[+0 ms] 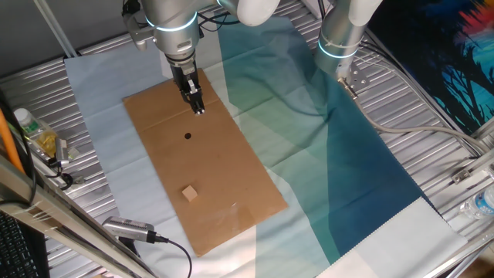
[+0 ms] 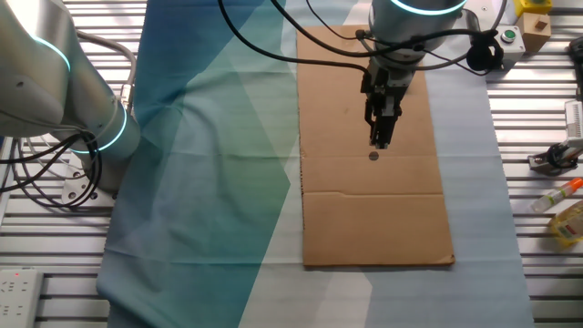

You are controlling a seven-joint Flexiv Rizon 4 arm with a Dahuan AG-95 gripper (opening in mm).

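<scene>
My gripper (image 1: 198, 113) points down over the upper part of a brown cardboard sheet (image 1: 220, 170), its fingertips close together. Whether a gap stands between them cannot be made out, and no object shows there. A small black disc (image 1: 187, 136) lies on the cardboard, just off the fingertips. Farther along the sheet sits a small tan wooden cube (image 1: 190, 194), well apart from the gripper. From the other side, exterior view 2 shows the gripper (image 2: 379, 146) close above the disc (image 2: 373, 157); the cube on the sheet does not show there, probably hidden by the arm.
A camera-like silver device (image 1: 129, 229) with a cable stands near the sheet's lower left. Bottles (image 1: 40, 135) are at the left edge. My arm's base (image 1: 340, 50) rises at the upper right. The green-blue cloth (image 1: 297, 139) beside the cardboard is bare.
</scene>
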